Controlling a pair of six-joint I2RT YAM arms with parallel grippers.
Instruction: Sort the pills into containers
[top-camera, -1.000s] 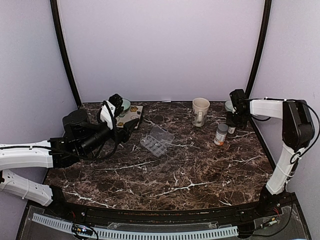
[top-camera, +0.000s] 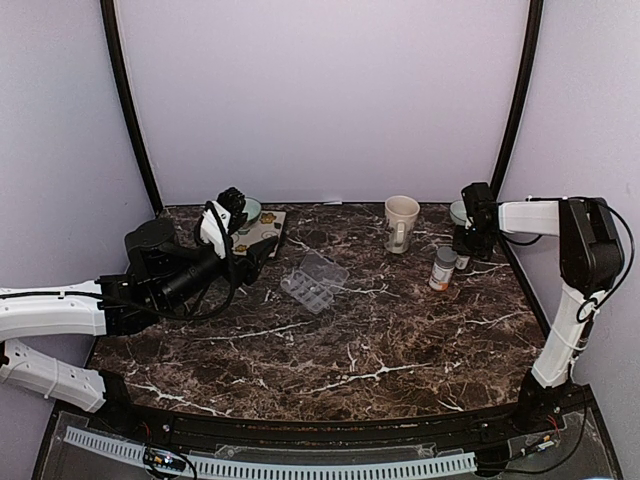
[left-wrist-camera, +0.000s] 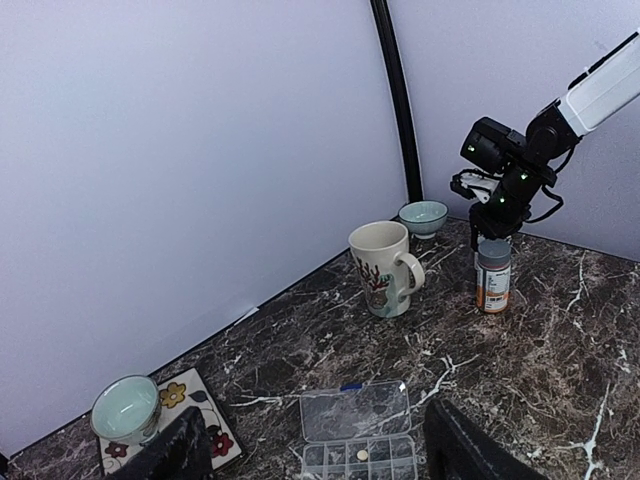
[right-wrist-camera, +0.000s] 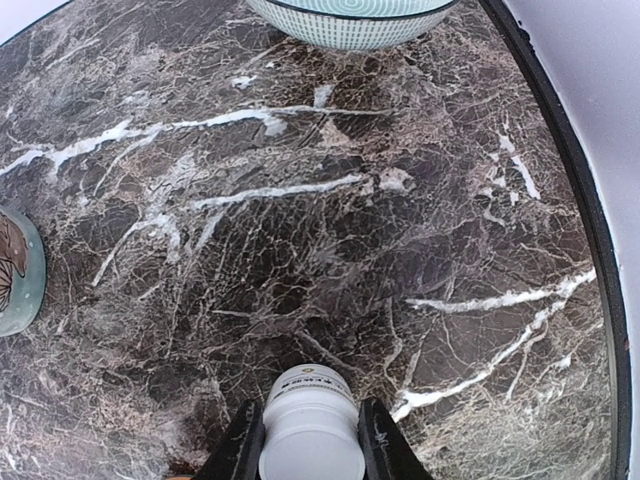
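Note:
My right gripper is shut on a white-capped pill bottle (right-wrist-camera: 310, 445) at the right of the marble table, behind a second pill bottle (top-camera: 443, 269) with a grey lid and orange-and-white label. A clear compartment pill box (top-camera: 308, 291) lies in the middle with its lid open; the left wrist view shows a small pale object in one compartment. My left gripper (top-camera: 255, 240) is raised at the left, open, its fingers along the bottom of the left wrist view.
A mug (top-camera: 400, 224) stands at the back right, near a pale green bowl (right-wrist-camera: 350, 30). Another bowl (left-wrist-camera: 126, 409) sits on a flowered board (left-wrist-camera: 200, 400) at the back left. The front of the table is clear.
My right arm has shifted very slightly at the right side. The left arm and the objects on the table look unchanged.

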